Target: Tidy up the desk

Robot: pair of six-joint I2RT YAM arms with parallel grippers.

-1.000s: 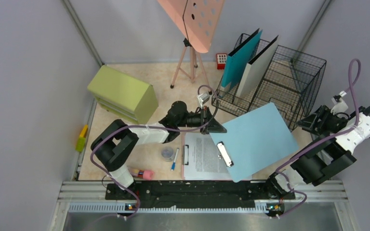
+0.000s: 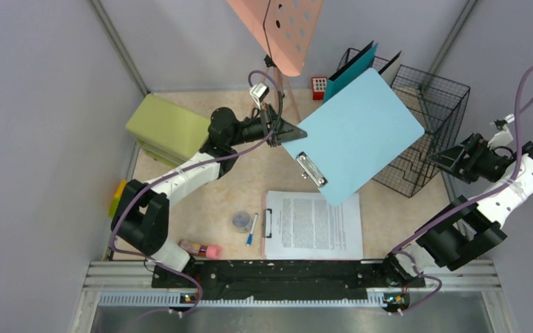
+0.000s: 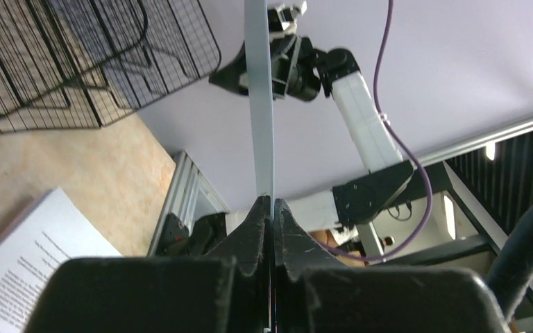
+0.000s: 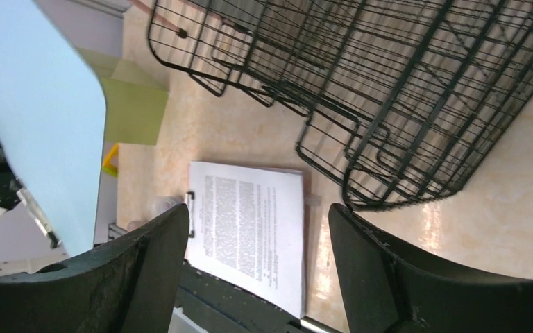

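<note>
A light blue clipboard (image 2: 364, 128) with a metal clip hangs in the air, its left corner pinched by my left gripper (image 2: 293, 135). In the left wrist view the clipboard (image 3: 259, 104) appears edge-on, rising from between the closed fingers. My right gripper (image 2: 438, 161) stays at the right, beside the black wire rack (image 2: 451, 104); its fingers (image 4: 142, 267) are apart with nothing between them. The rack holds upright folders, one of them teal (image 2: 347, 73), partly covered by the clipboard. On the desk front lies a second clipboard with printed paper (image 2: 312, 225).
A green box (image 2: 170, 128) stands at the back left. Near the front edge are a small clear cup (image 2: 241, 221), a blue-capped marker (image 2: 252, 230) and a pink-capped bottle (image 2: 201, 250). A pink music stand (image 2: 281, 28) overhangs the back. Bare desk shows around the middle left.
The left arm has carried the blue clipboard left and toward the back, and it now covers part of the rack and folders. The right gripper has shifted slightly.
</note>
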